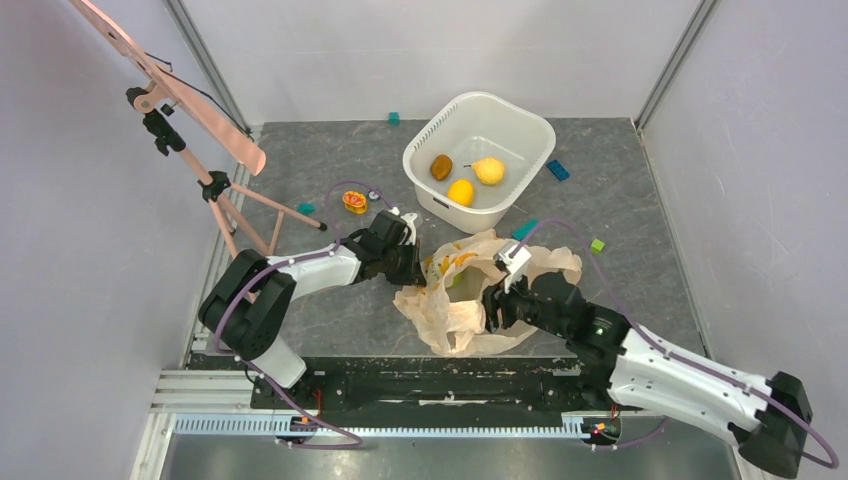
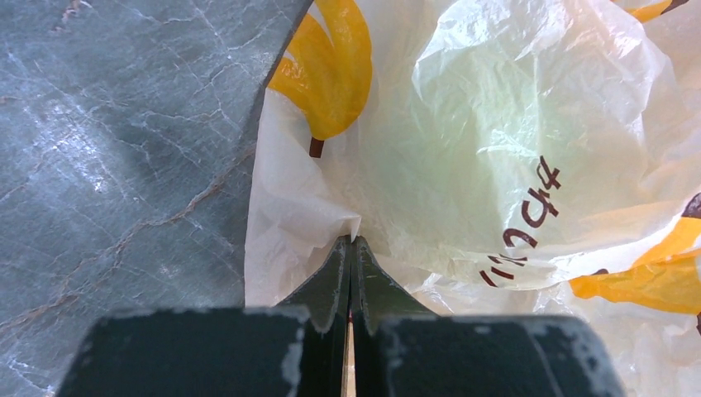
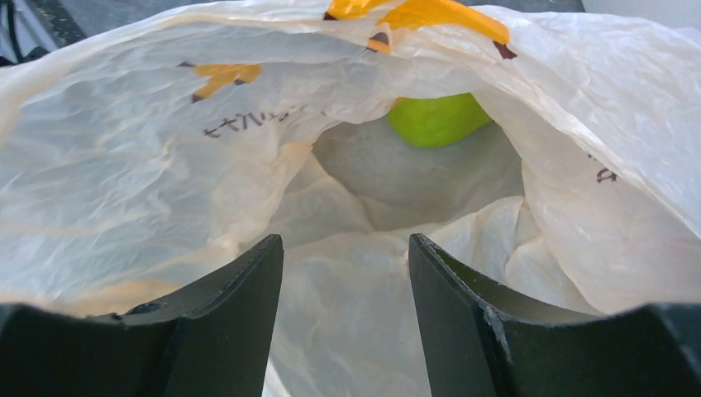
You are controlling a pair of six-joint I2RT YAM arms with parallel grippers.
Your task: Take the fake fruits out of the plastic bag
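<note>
The crumpled cream plastic bag, printed with orange marks, lies with its mouth open on the grey surface. In the left wrist view, my left gripper is shut on a pinched fold of its film. My right gripper is at the bag's mouth; in the right wrist view its fingers stand apart, with bag film in the gap, and whether they pinch it cannot be told. A green fake fruit rests deeper in the bag, beyond the fingertips, partly covered by film.
Behind the bag stands a white basket holding a brown fruit, a yellow pear and an orange-yellow fruit. A small toy, a blue brick and a green cube lie around.
</note>
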